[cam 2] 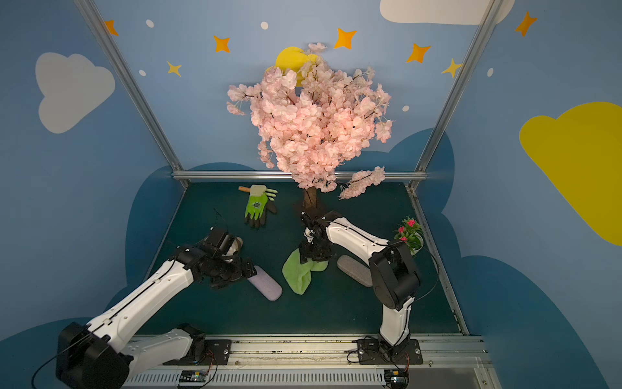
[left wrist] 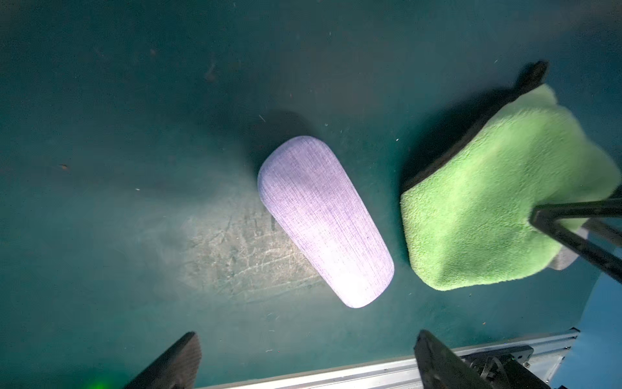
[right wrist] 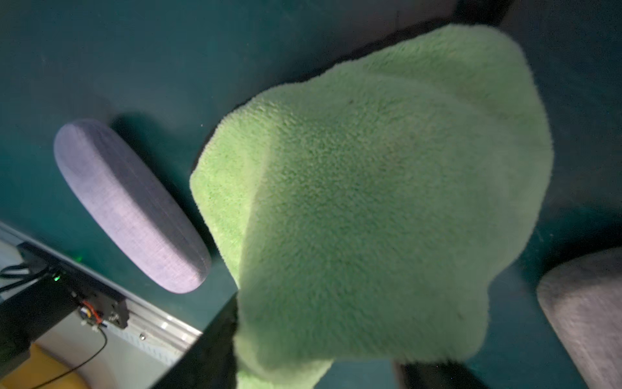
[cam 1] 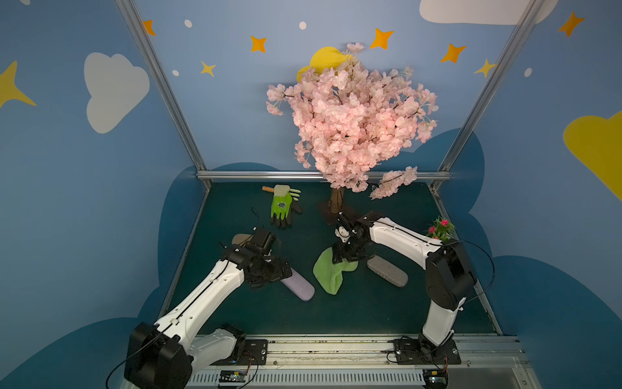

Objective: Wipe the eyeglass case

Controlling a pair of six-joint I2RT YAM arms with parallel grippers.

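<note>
A lilac eyeglass case (cam 1: pixel 298 285) (left wrist: pixel 324 220) lies on the green mat at front centre. My left gripper (cam 1: pixel 275 271) hangs over its back end, open and empty. Right of the case, a green cloth (cam 1: pixel 331 275) (right wrist: pixel 369 207) hangs bunched from my right gripper (cam 1: pixel 343 253), whose fingertips are mostly hidden by the cloth in the right wrist view. A grey case (cam 1: pixel 386 271) sits to the right of the cloth, and a tan case (cam 1: pixel 241 238) is partly hidden behind my left gripper.
Gardening gloves (cam 1: pixel 281 207) lie at back left. A blossom tree (cam 1: pixel 337 199) stands at back centre, and a small flowering plant (cam 1: pixel 440 228) at right. The front strip of the mat (cam 1: pixel 362 314) is clear, bordered by an aluminium rail (cam 1: pixel 330 343).
</note>
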